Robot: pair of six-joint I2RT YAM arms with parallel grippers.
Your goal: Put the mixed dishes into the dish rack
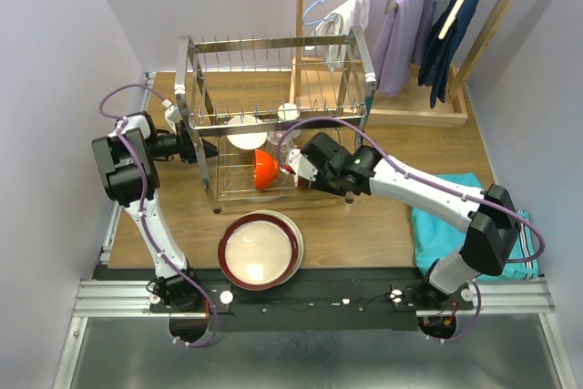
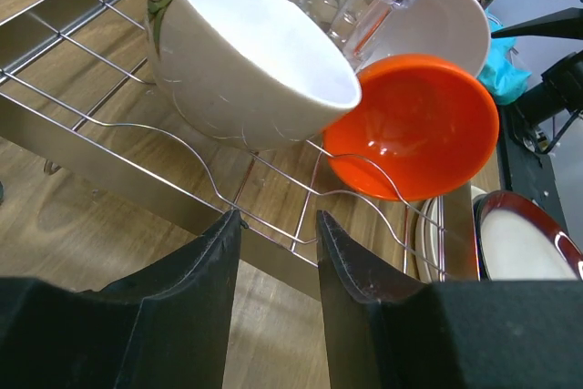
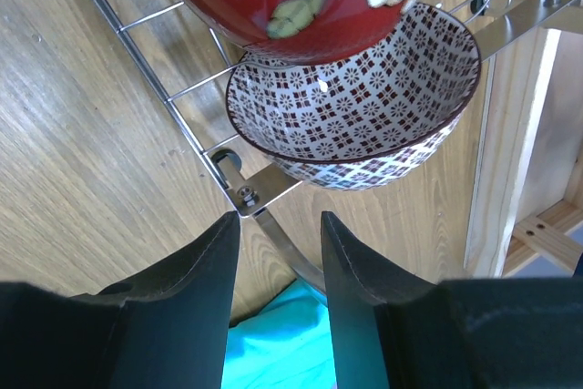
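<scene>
The two-tier metal dish rack [image 1: 273, 43] holds, on its lower tier, a white bowl [image 2: 246, 61], a glass [image 2: 355, 6], an orange bowl [image 2: 410, 125], a red floral bowl [image 3: 291, 6] and a patterned bowl [image 3: 355, 97]. My left gripper is at the rack's left side, below the white bowl, fingers apart and empty. My right gripper is open and empty over the rack's right end, by the patterned bowl. Stacked plates [image 1: 258, 250] lie in front of the rack.
A turquoise cloth [image 1: 437, 225] lies at the right. A wooden clothes stand [image 1: 419, 116] with hanging garments is at the back right. The table is clear at the front left.
</scene>
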